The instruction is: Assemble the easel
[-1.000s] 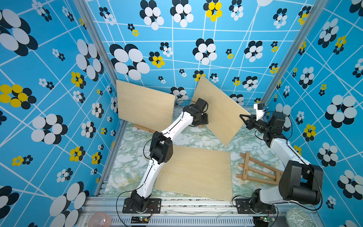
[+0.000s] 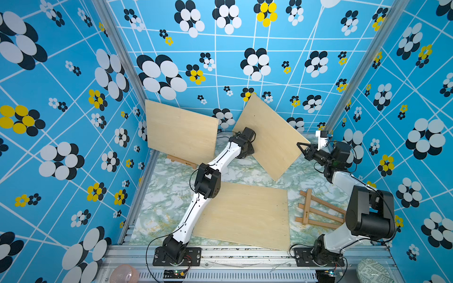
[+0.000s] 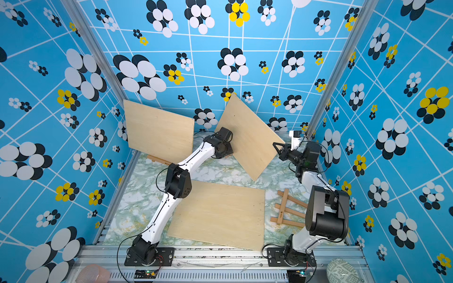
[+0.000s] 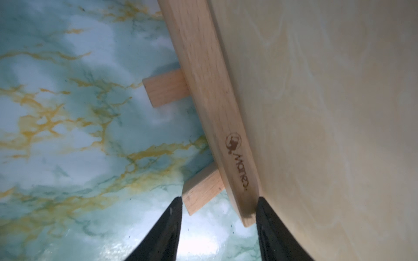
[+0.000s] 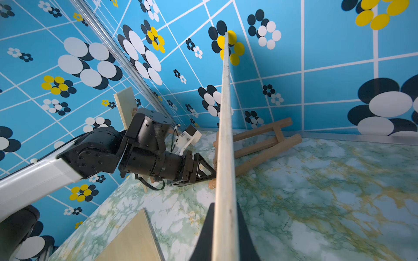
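A tilted plywood board leans at the back centre-right, with my right gripper shut at its right corner; the board's edge runs between the fingertips in the right wrist view. My left gripper is low beside that board, fingers parted, near the end of a wooden bar marked with a logo, which lies along the board's face with two short wood pieces poking out. Nothing clearly sits gripped between the left fingers. A second board stands at the back left on a wooden piece.
A third board lies flat at the front centre. A wooden easel frame lies at the front right. Bare marble floor shows at the left and between the boards.
The tilted board and right gripper have shifted left.
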